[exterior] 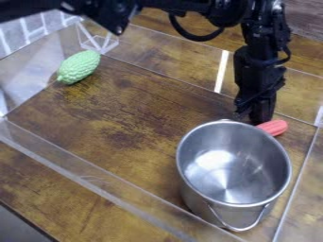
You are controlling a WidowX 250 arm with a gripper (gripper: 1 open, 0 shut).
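Observation:
The black gripper [256,112] reaches down at the right, just behind a large steel pot [231,175], its tip at a pink-red oblong object [273,128] that lies partly hidden behind the pot's rim. The fingers are dark against the arm, and whether anything sits between them is hard to see; they look shut. A pale green bumpy object [78,67], like a bitter gourd, lies at the upper left.
Clear low walls [89,173] border the wooden work surface [113,123]. The middle and left of the surface are open. The pot fills the lower right, close to the wall.

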